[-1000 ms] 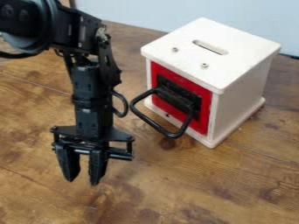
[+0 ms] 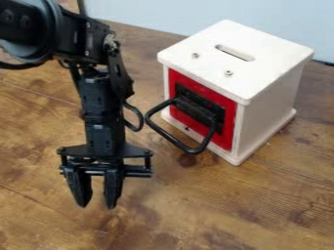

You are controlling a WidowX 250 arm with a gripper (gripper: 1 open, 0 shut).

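Note:
My black gripper (image 2: 97,187) hangs low over the wooden table at the left, fingers pointing down with a narrow gap between them and nothing visible in it. To its right stands a white wooden box (image 2: 261,125) with a slot and two screws on its top. Its red front face (image 2: 225,129) carries a black panel and a black loop handle (image 2: 177,139), which sticks out toward the gripper without touching its fingers.
The wooden table (image 2: 222,210) is bare in front of the box and around the gripper. A white surface or wall lies behind the table at the top.
The gripper has shifted very slightly over the last second. The box stands where it was.

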